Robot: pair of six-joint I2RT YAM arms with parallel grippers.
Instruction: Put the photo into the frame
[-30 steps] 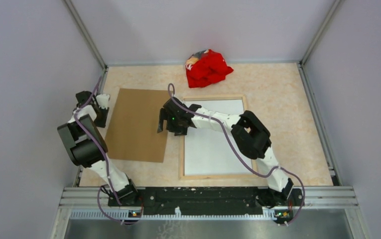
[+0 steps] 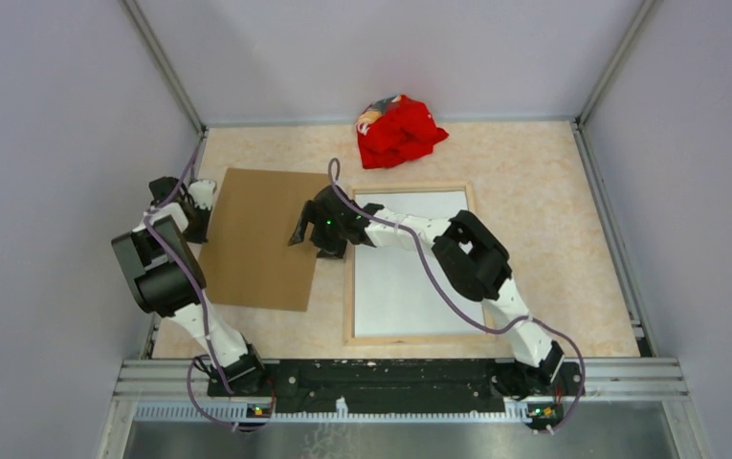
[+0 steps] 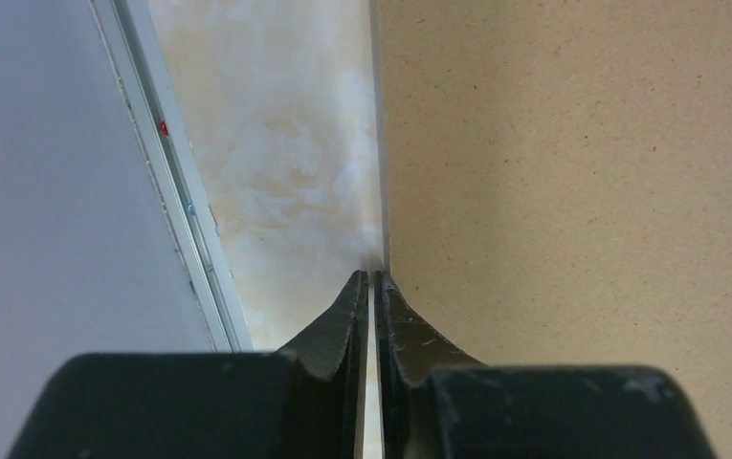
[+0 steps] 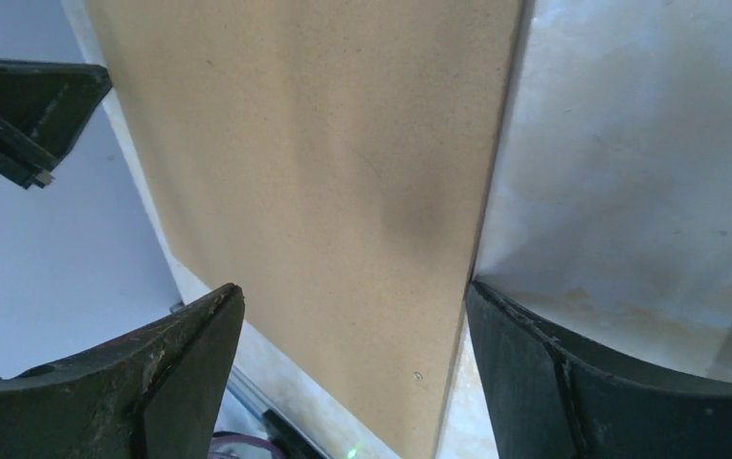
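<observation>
A large brown board point(image 2: 261, 239) lies flat left of the wooden frame point(image 2: 349, 296), which has a white panel point(image 2: 405, 296) inside. No printed picture shows, so I cannot tell which sheet is the photo. My left gripper is at the board's left edge, its fingertips close together with a thin empty gap between them. At the board's right edge, my right gripper stands wide: one finger point(image 4: 505, 335) is against the edge, the other over the board's face. The board is not between closed fingers.
A crumpled red cloth point(image 2: 402, 132) lies at the back, behind the frame. The table's right side point(image 2: 553, 229) is clear. The enclosure's left rail point(image 3: 175, 182) runs close beside the left gripper.
The brown board has shifted slightly left, and its gap to the frame is wider. My right gripper has moved left along with it. The left gripper has barely moved.
</observation>
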